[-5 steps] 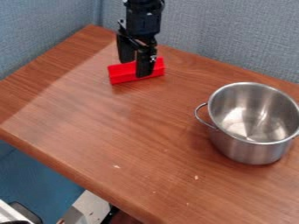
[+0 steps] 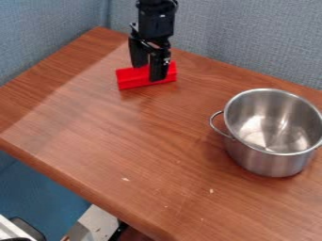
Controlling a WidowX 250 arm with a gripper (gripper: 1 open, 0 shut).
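A red bar-shaped block (image 2: 128, 79) lies on the wooden table near its back, left of centre. My black gripper (image 2: 150, 63) points down right at the block, with its fingers low around or just beside it; part of the block is hidden behind them. The gripper is open, though whether both fingers touch the block is unclear.
A large steel pot (image 2: 270, 132) with a side handle stands at the right of the wooden table. The middle and near left of the table are clear. Blue padded walls border the back and left.
My gripper has shifted only very slightly at the red block; the block and the pot look the same.
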